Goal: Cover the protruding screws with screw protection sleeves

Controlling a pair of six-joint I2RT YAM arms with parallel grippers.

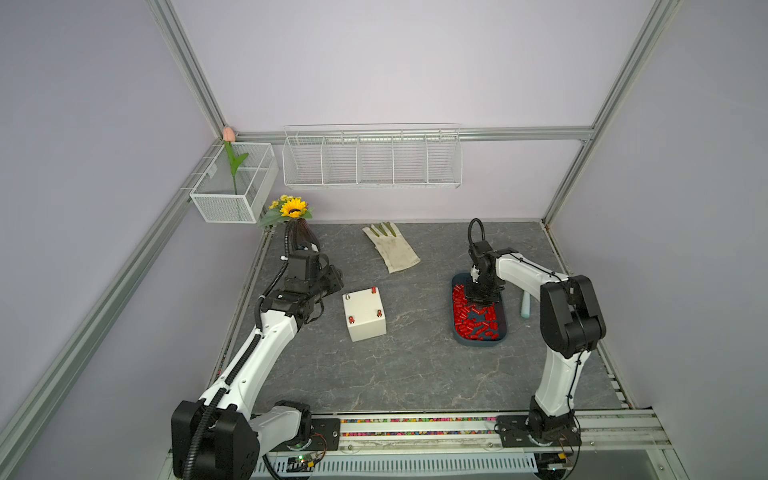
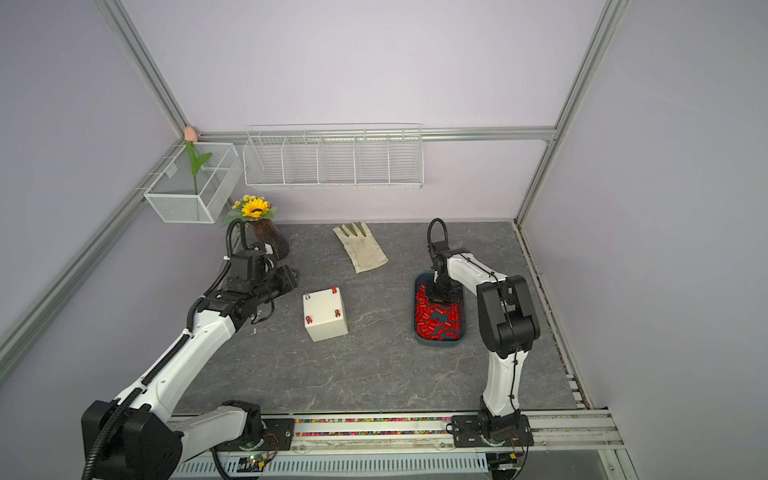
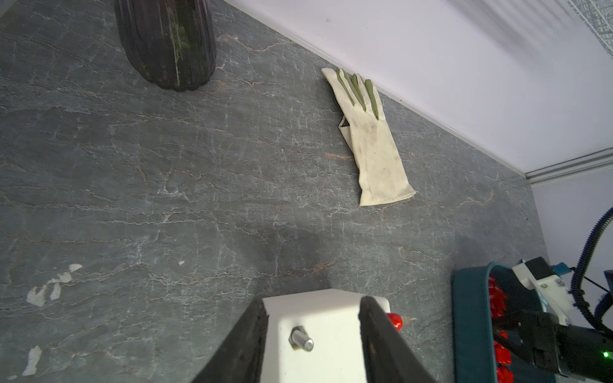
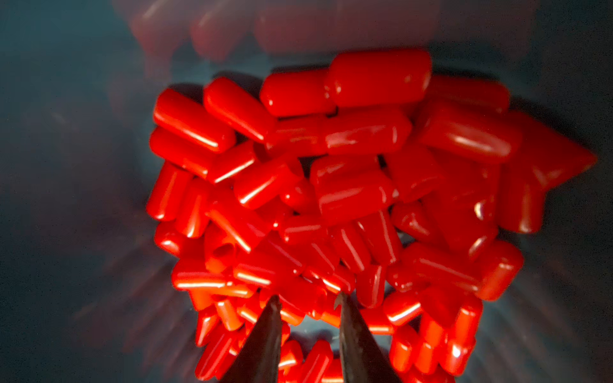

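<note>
On the table, left of centre, stands a white box [image 1: 369, 329]. Red sleeves [image 1: 373, 290] show at three of its corners, while the far-left corner has a bare metal screw [image 3: 302, 339]. My left gripper is beside the box, its fingers apart with no object between them. Loose red sleeves [image 4: 357, 194] lie heaped in a dark blue tray [image 1: 478, 343] on the right. My right gripper reaches down into that tray with its fingertips slightly apart, at the far part of the heap; sleeves lie beneath, and nothing is seen clasped.
A beige glove [image 1: 392, 248] lies behind the box. A vase with a sunflower [image 1: 293, 209] stands at the back left. Wire baskets [image 1: 372, 160] hang on the wall. A pale cylindrical object [image 1: 525, 305] lies right of the tray. Bare table separates box and tray.
</note>
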